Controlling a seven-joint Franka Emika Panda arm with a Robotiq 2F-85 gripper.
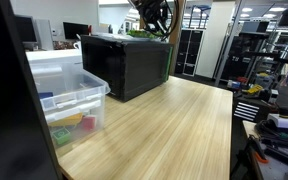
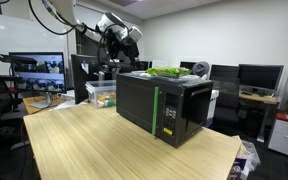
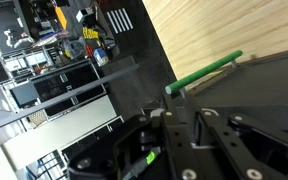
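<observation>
A dark microwave (image 2: 149, 105) stands on the wooden table, with a green strip (image 2: 155, 107) running down its front. The same green strip (image 3: 206, 73) appears in the wrist view, just beyond my gripper. My arm (image 1: 154, 14) reaches over the microwave (image 1: 134, 66) in exterior view 1. The gripper is dark against the dark microwave, so its finger gap is hard to make out. Nothing held shows.
A clear plastic bin (image 1: 76, 100) with coloured items sits at the table's left side in exterior view 1. Green items (image 2: 170, 71) and a grey object (image 2: 201, 69) lie on top of the microwave. The wooden tabletop (image 1: 154, 125) before it is clear.
</observation>
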